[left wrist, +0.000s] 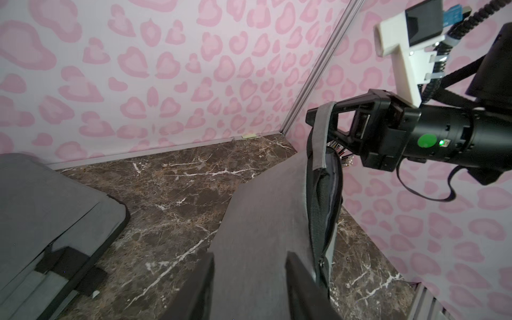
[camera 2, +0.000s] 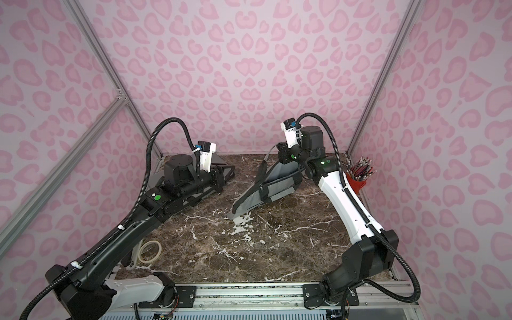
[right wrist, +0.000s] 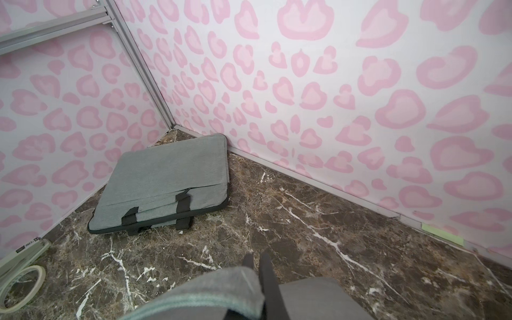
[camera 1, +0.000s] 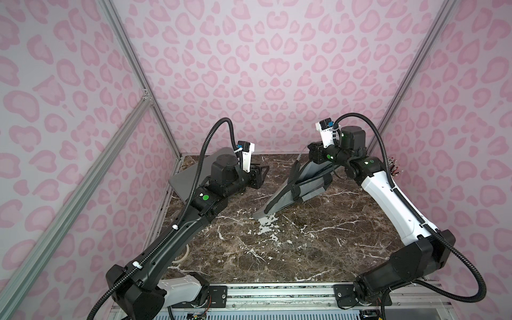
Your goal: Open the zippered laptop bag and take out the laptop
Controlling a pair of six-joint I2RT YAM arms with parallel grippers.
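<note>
A grey laptop bag (camera 1: 314,184) is tilted up at its right end, its near-left corner low on the table. My right gripper is shut on the bag's grey fabric handle (right wrist: 224,285), which bends up from the bag. Along the bag's edge in the left wrist view runs a dark band (left wrist: 319,213), slightly parted; how far the zipper is open cannot be told. Standing apart from the bag on its left, my left gripper is open, with empty space between its fingers. No laptop shows.
A second grey bag (right wrist: 170,170) lies flat in the back left corner. A red cup of pens (camera 2: 356,182) stands at the right wall. A tape roll (right wrist: 24,288) sits at the left. The front of the marble table (camera 1: 320,250) is clear.
</note>
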